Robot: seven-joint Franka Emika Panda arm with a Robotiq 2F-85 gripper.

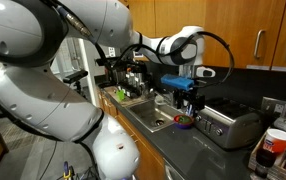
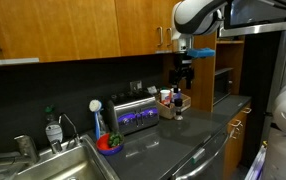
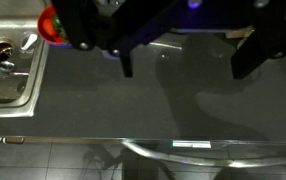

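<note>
My gripper is open above the dark countertop (image 3: 173, 105). In the wrist view its two black fingers stand wide apart, with only bare counter between them. A red bowl (image 3: 50, 26) shows at the upper left of that view, off to the side of the fingers. Exterior view 1 has the same bowl (image 1: 184, 122) on the counter beside the sink, with something green in it. In exterior view 2 the bowl (image 2: 110, 144) sits between the sink and a metal toaster-like appliance (image 2: 136, 115); it holds something green and leafy.
The sink (image 3: 25, 100) lies to the left in the wrist view. Several cups, including a dark one (image 1: 274, 146), stand in a box at the right of exterior view 1. Exterior view 2 shows a soap bottle (image 2: 54, 130) by the faucet. The front counter is clear.
</note>
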